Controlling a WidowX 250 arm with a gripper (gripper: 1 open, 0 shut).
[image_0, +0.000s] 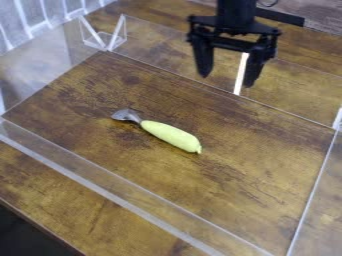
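Observation:
A pale yellow, elongated object (173, 136) lies on the wooden board, with a small grey metal piece (126, 115) at its upper-left end. The black gripper (227, 62) hangs at the top right, blurred, above the back part of the enclosure and apart from the yellow object. Its two fingers stand open, with nothing visible between them.
Clear plastic walls (80, 172) surround the wooden floor (254, 180). A bright streak of reflected light shows at the back, below the gripper, and a white bracket (103, 35) sits at the back left. The floor around the yellow object is clear.

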